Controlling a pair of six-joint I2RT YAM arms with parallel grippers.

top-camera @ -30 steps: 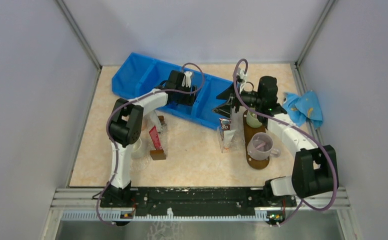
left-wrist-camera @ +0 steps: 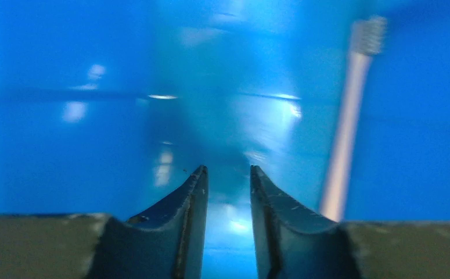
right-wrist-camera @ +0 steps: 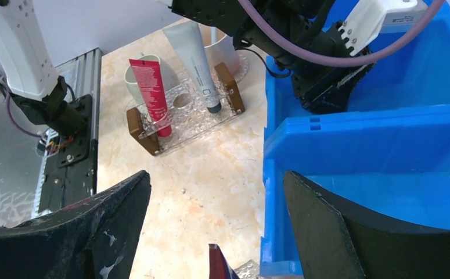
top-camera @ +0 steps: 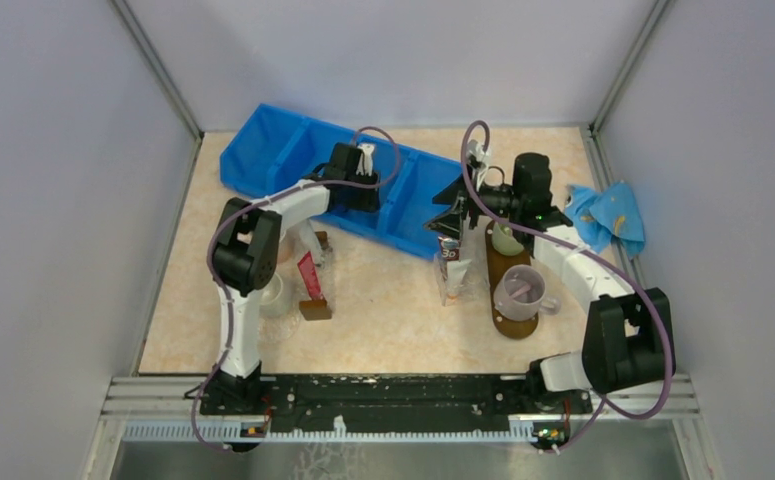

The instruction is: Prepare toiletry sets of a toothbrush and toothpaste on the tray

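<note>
A toothbrush with a pale handle [left-wrist-camera: 347, 122] lies in the middle compartment of the blue tray [top-camera: 255, 150]. My left gripper is down in that compartment, to the left of the toothbrush, its fingers part open with only blue floor showing between them. Above the tray's right compartment stands my right gripper, wide open and empty. A red toothpaste tube [right-wrist-camera: 151, 87] and a grey-white tube [right-wrist-camera: 192, 55] stand upright in the left of two clear holders [right-wrist-camera: 182, 125]. More toothpaste tubes [top-camera: 453, 272] stand in front of the tray on the right.
Left of the left holder are cups [right-wrist-camera: 219, 52], partly hidden by the left arm. At the right, a pink mug [top-camera: 519, 292] and a green cup [top-camera: 506, 240] rest on a brown board. A blue cloth [top-camera: 608, 217] lies at the right edge. Open table lies between the holders.
The left gripper has shifted slightly left inside the middle compartment. The tray has also slid a little to the left. My right arm looks almost still.
</note>
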